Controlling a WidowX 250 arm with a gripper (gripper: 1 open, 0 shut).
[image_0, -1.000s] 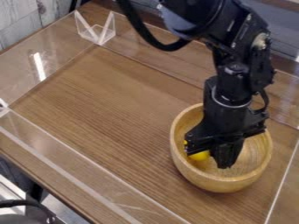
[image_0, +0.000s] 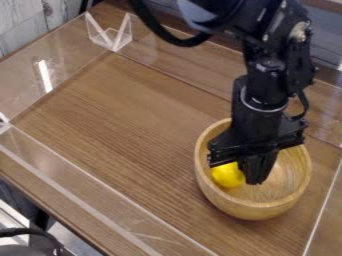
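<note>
A round tan wooden bowl (image_0: 269, 196) rests on the wooden table at the right. Inside its left side lies a yellow object (image_0: 227, 174), partly hidden. My black gripper (image_0: 254, 150) reaches down from the top right into the bowl, its lower parts just over and beside the yellow object. Whether its fingers hold anything is hidden from this angle.
The wooden table (image_0: 94, 140) is bare to the left of the bowl. A clear plastic holder (image_0: 111, 31) stands at the back left. Dark cables run at the left edge and lower left corner.
The gripper has shifted slightly up and left within the bowl, and more of the yellow object shows.
</note>
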